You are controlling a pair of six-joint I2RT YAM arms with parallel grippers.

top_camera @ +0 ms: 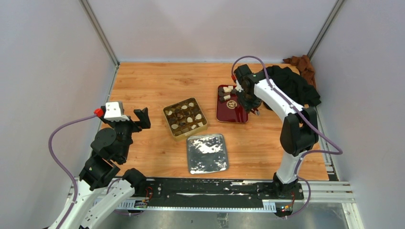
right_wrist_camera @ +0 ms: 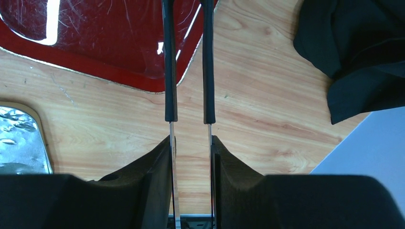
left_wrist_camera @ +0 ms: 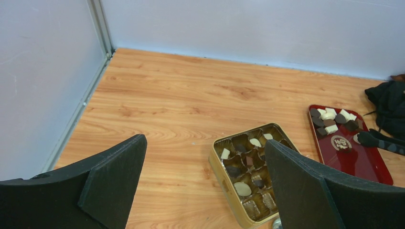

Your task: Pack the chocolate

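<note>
On the table's left side my left gripper stands open, nothing between its fingers. Over the right part of the red tray is my right gripper, shut on the tongs, whose two black-tipped prongs stand apart. Their ends run out of the right wrist view, so I cannot tell whether they hold a chocolate. In the left wrist view brown and white chocolates lie at the red tray's far end. The gold box in the middle has a compartmented insert, partly filled with chocolates; some cells look empty.
In front of the gold box lies a silver lid. Dark cloth and brown cloth are heaped at the back right. The table's back left is bare wood.
</note>
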